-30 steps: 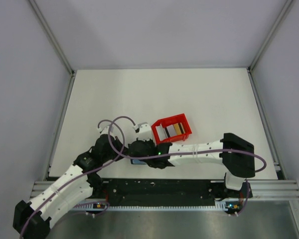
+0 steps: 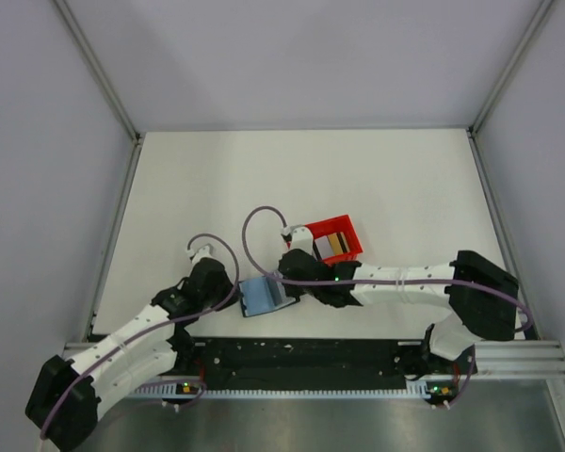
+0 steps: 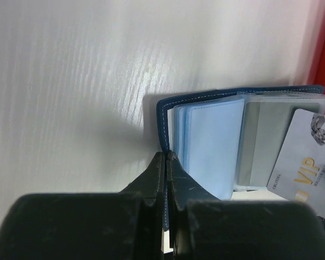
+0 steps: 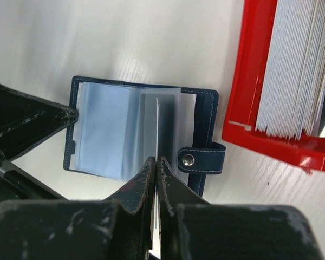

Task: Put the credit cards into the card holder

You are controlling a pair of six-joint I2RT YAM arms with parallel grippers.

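The dark blue card holder (image 2: 257,297) lies open near the table's front edge, its clear sleeves (image 4: 105,127) facing up. My left gripper is shut on its left edge. A silver VIP card (image 3: 309,168) stands over the sleeves at the right of the left wrist view. In the right wrist view this card (image 4: 157,132) shows edge-on as a thin line, and my right gripper is shut on it above the holder's right-hand sleeve. How far the card's lower edge reaches into a sleeve cannot be told. The holder's snap strap (image 4: 201,161) sticks out to the right.
A red basket (image 2: 346,224) stands behind and right of the holder, close to the right gripper. Several cards (image 4: 292,70) stand in it in a row. The back of the white table (image 2: 264,169) is clear.
The right gripper has moved a little to the right and toward the table's back, uncovering more of the holder in the top view. The left arm has hardly moved.
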